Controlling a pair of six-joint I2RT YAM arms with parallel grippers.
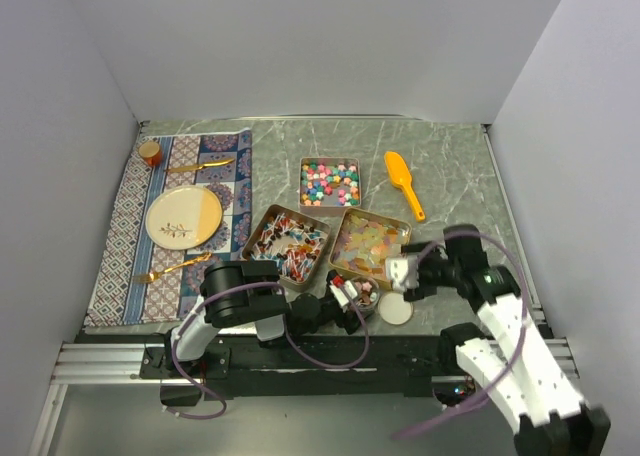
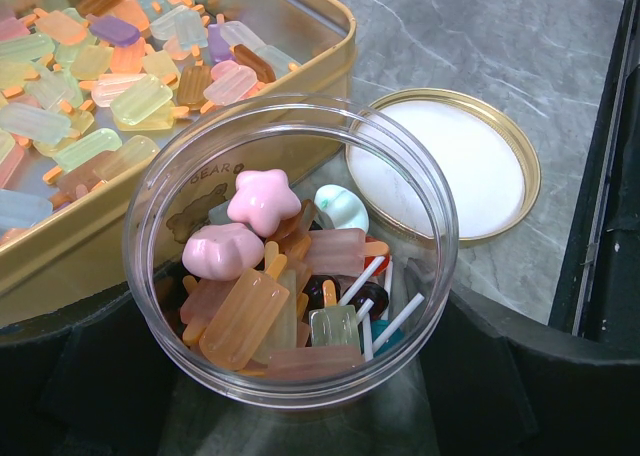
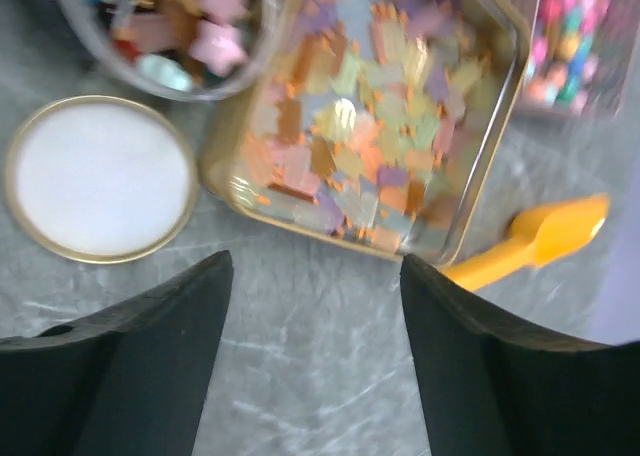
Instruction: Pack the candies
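The clear round jar (image 2: 290, 400) holds several popsicle candies, two pink stars, lollipops and a pale green-white candy. Around its sides stand the dark fingers of my left gripper, spread wide; whether they touch the glass I cannot tell. White and gold-rimmed, the lid (image 3: 100, 181) lies flat beside the jar. In the right wrist view my right gripper has its fingers apart over bare counter, nothing between them. Popsicle candies fill a gold tray (image 3: 300, 224). Lollipops lie in another tray (image 1: 282, 209), and colourful star candies in a third tray (image 1: 330, 210).
A yellow scoop (image 1: 400, 181) lies right of the star tray. At the left, a patterned cloth (image 1: 110, 266) carries a plate (image 1: 160, 216), a cup (image 1: 150, 152) and gold cutlery. The grey counter is free at the far right.
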